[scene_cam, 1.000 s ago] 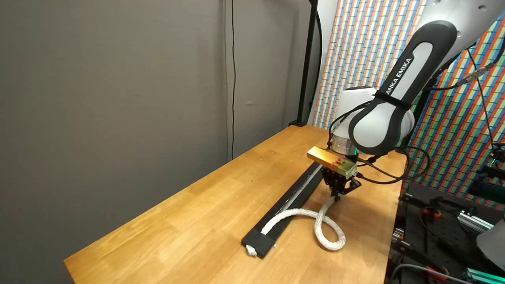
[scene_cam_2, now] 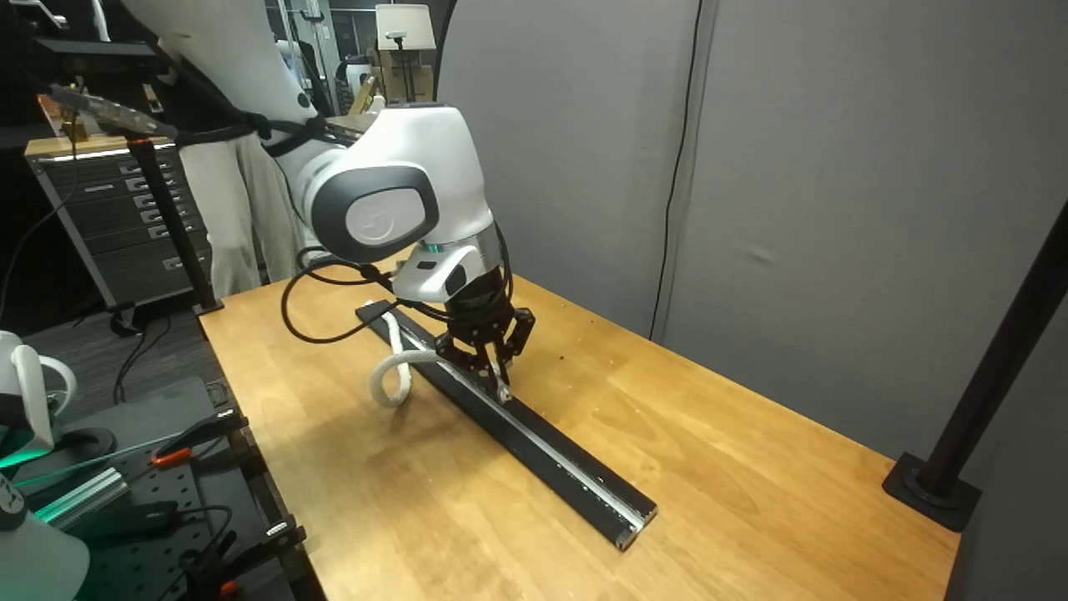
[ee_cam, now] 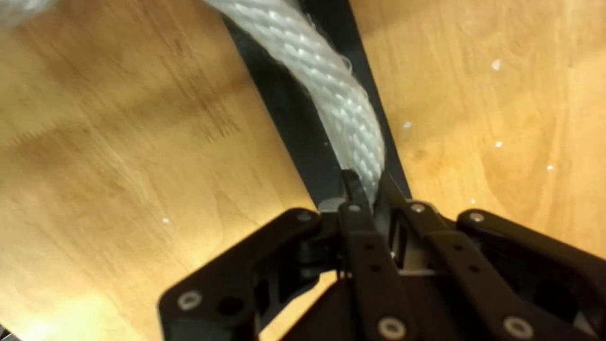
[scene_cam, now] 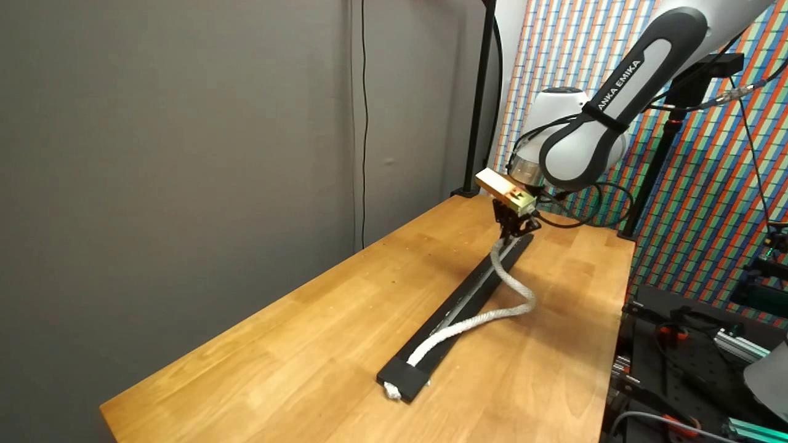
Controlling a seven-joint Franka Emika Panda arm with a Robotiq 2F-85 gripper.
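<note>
A white braided rope (scene_cam: 480, 318) runs from the near end of a long black channel (scene_cam: 465, 296), bulges off its right side over the table, and rises to my gripper (scene_cam: 510, 235). In the wrist view the rope (ee_cam: 341, 96) passes between the fingertips, and the gripper is shut on it. My gripper (scene_cam_2: 500, 394) hangs just above the channel (scene_cam_2: 561, 451), with a short rope end showing below the fingers; whether that end touches the groove I cannot tell. One rope end is held under a black piece (scene_cam: 402, 376) on the channel.
The wooden table (scene_cam: 295, 339) is clear on both sides of the channel, apart from the rope and small white specks. A grey wall (scene_cam: 184, 184) stands along one long side. Black poles (scene_cam: 480, 103) rise at the table's edge. Off the other side lies a dark pegboard with tools (scene_cam: 687, 354).
My gripper has moved away from the exterior view 1 camera and leftward, carrying the rope from beside the channel to above it. The rope's loop has opened into a wider curve.
</note>
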